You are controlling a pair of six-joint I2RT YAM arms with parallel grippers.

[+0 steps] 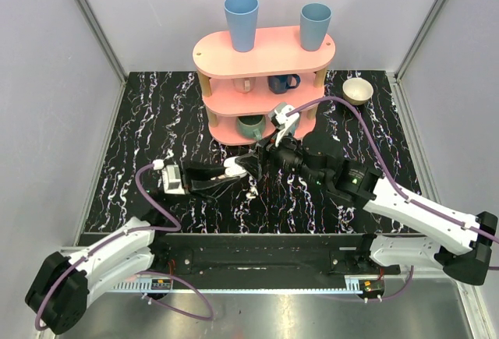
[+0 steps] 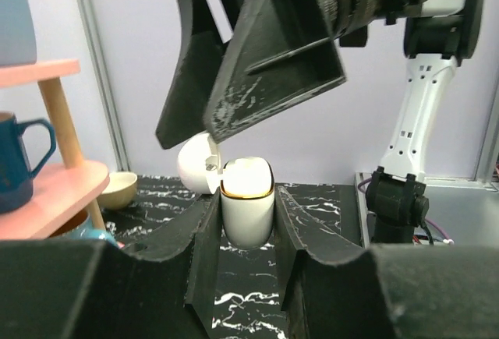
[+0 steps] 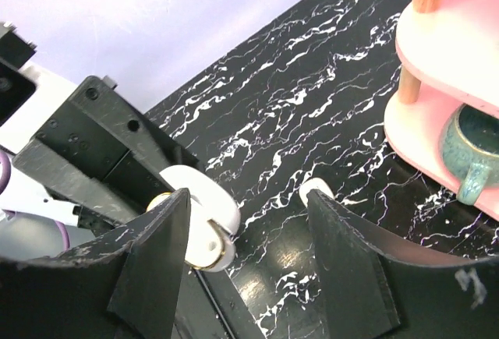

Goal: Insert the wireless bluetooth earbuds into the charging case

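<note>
The white charging case (image 2: pixel 248 218) is clamped upright between the fingers of my left gripper, a gold line along its rim. Its white lid (image 2: pixel 199 164) stands swung open on its hinge, seen in both wrist views. My right gripper is open. One of its fingers (image 3: pixel 160 265) is right beside the lid and overlaps the case in the right wrist view; touching or apart, I cannot tell. A small white piece, likely an earbud (image 3: pixel 314 188), lies on the marbled table below, partly covered by the other right finger. The case's inside is hidden.
Behind the grippers stands a pink shelf (image 1: pixel 265 53) with mugs and blue cups; a green mug (image 1: pixel 250 126) sits on its lowest level. A cream bowl (image 1: pixel 357 91) is at the back right. The left part of the dark table (image 1: pixel 148 121) is clear.
</note>
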